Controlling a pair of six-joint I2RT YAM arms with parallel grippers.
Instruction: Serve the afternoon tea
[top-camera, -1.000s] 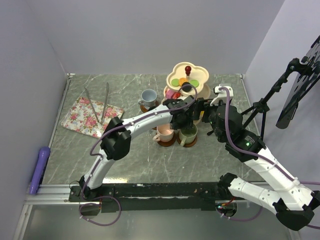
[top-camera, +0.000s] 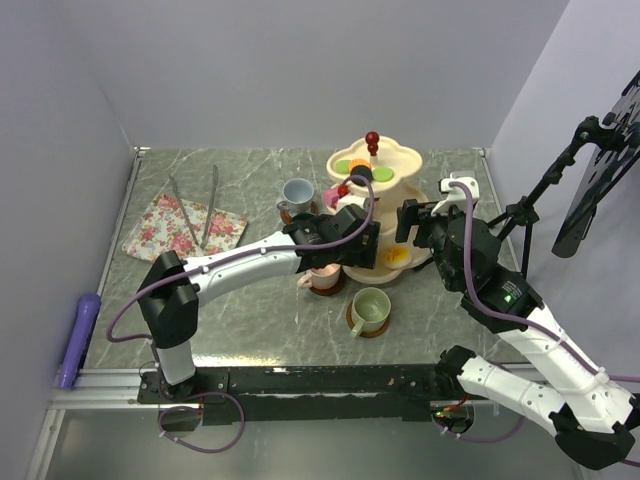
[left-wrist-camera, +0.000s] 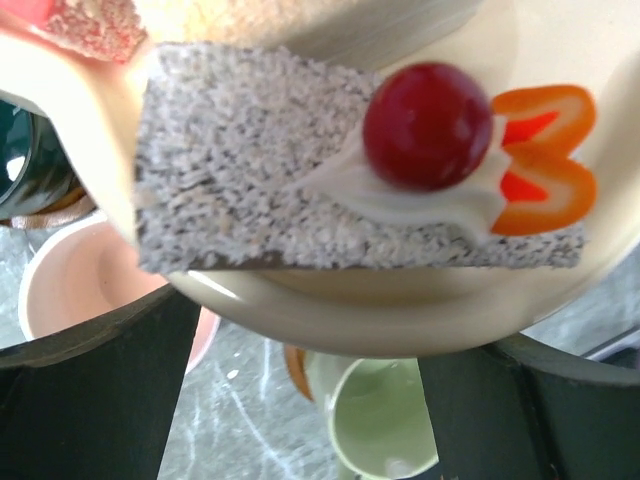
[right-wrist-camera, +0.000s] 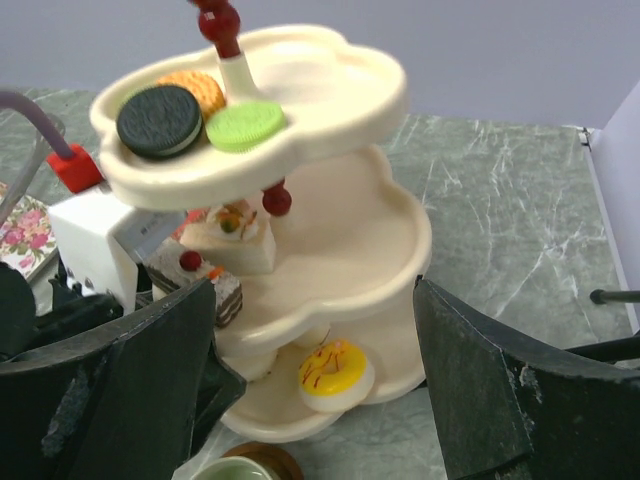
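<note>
A three-tier cream cake stand (top-camera: 405, 160) holds cookies on top, cakes in the middle and a yellow donut (right-wrist-camera: 336, 372) below. My open left gripper is at the middle tier's rim, close to a speckled cake slice (left-wrist-camera: 250, 160) with cherry and cream, nothing between its fingers. My open right gripper is right of the stand, facing it. A pink cup (left-wrist-camera: 95, 280), a green cup (top-camera: 371, 308) and a blue cup (top-camera: 298, 192) stand on coasters around the stand.
A floral tray (top-camera: 160, 235) with tongs lies on the left of the marble table. A purple cylinder (top-camera: 78, 340) lies at the left edge, and a black stand arm rises at the right. The front middle is clear.
The left arm has drawn back leftward from over the green cup, which now shows fully. The right gripper moved slightly right.
</note>
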